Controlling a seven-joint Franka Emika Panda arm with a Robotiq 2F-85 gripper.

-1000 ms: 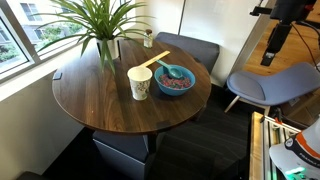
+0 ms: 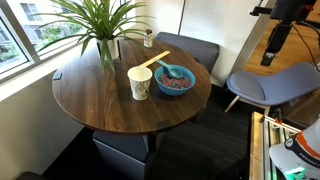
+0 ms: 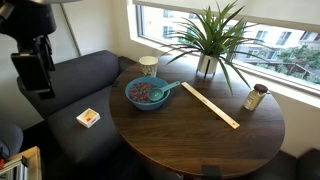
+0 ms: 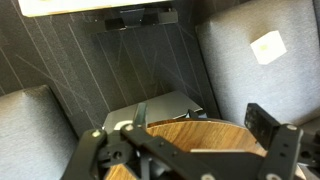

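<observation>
My gripper stands open in the wrist view, a wide gap between its two dark fingers and nothing held. In exterior view 1 the gripper (image 2: 268,56) hangs at the upper right, well away from the round wooden table (image 2: 90,105). A blue bowl (image 3: 145,107) with reddish-brown pieces sits on that table, a turquoise spoon (image 3: 166,88) resting in it. Beside it a patterned paper cup (image 2: 140,84) is upright. A flat wooden strip (image 3: 212,106) lies near the bowl, and a small jar (image 3: 255,97) stands farther along the tabletop.
A potted plant (image 2: 106,30) with long leaves occupies the window side of the table. Grey seats (image 2: 262,86) surround it, one bearing a small white box (image 3: 88,118). Bare tabletop shows in front of the plant.
</observation>
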